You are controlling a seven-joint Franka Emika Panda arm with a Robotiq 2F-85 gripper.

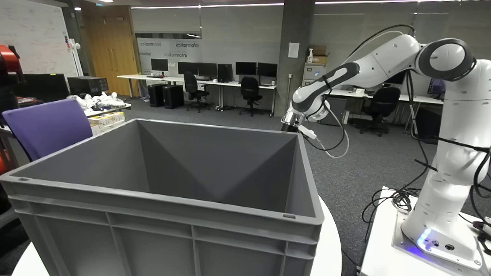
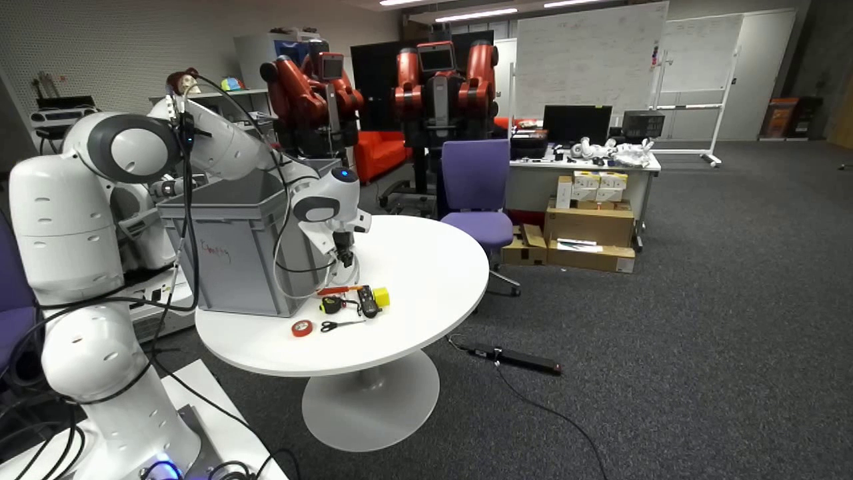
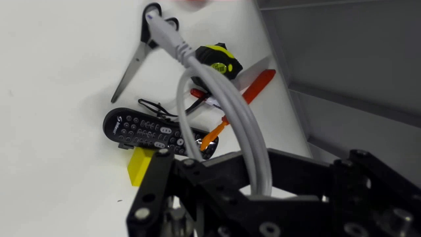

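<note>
My gripper (image 2: 346,256) hangs over the round white table (image 2: 424,256), beside the grey crate (image 2: 248,260). It is shut, and holds between its fingers a looped pale cable (image 3: 240,114) that covers part of the wrist view. Below lie a black remote (image 3: 156,132), a yellow block (image 3: 140,166), scissors (image 3: 138,59) and a black-and-yellow tape measure (image 3: 217,65). A red-and-orange screwdriver-like tool (image 3: 258,87) lies near the crate, with its orange end over the remote. A red tape roll (image 2: 301,328) is on the table's near side.
The crate's high wall rises right beside the gripper, and its visible interior (image 1: 216,161) looks empty. Bare tabletop stretches to the right of the items. A purple chair (image 2: 476,184) stands behind the table.
</note>
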